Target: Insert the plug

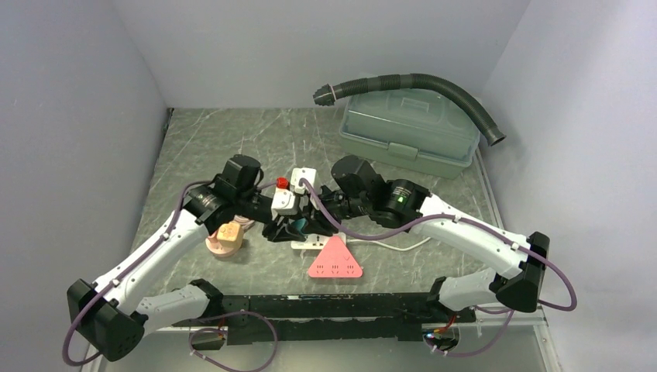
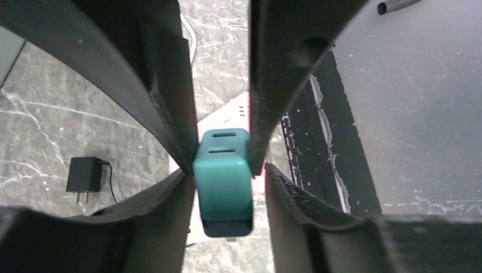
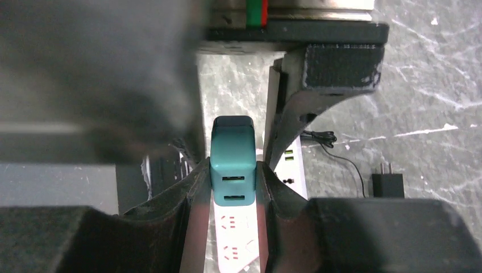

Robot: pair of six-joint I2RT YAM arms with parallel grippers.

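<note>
A teal block-shaped plug (image 3: pixel 233 151) with two dark slots in one end is held above the table, between the two grippers. My right gripper is shut on it, fingers touching both sides. Facing it from the other side, my left gripper stands open around the same plug, with a gap showing beside it in the right wrist view. Below lies the white power strip (image 1: pixel 307 245), partly covered by the arms in the top view. The pink triangular socket (image 1: pixel 335 263) sits just in front of it.
A black adapter (image 2: pixel 84 174) with two prongs and a thin cable lies on the table. At the left is a pink round item with a tan block (image 1: pixel 229 234). A green toolbox (image 1: pixel 411 132) stands at the back right, a black hose (image 1: pixel 403 81) over it.
</note>
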